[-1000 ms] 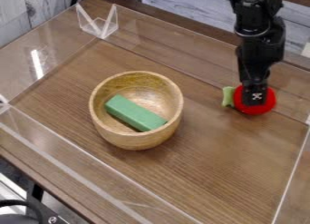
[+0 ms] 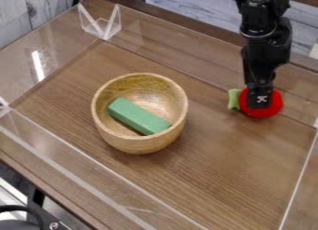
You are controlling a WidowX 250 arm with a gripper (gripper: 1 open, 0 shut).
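Observation:
The black gripper (image 2: 258,89) hangs down from the top right, its fingers lowered over a red round object (image 2: 263,107) with a small green part (image 2: 235,99) on its left side. Whether the fingers grip the object cannot be told. A wooden bowl (image 2: 176,121) on the left holds a green block (image 2: 139,116).
The wooden table (image 2: 187,178) has free room in the front and at the back left. A clear plastic piece (image 2: 100,21) sits at the top left. A black cable or ring (image 2: 25,215) lies at the bottom left corner.
The gripper has shifted very slightly over the red object; otherwise the scene looks the same.

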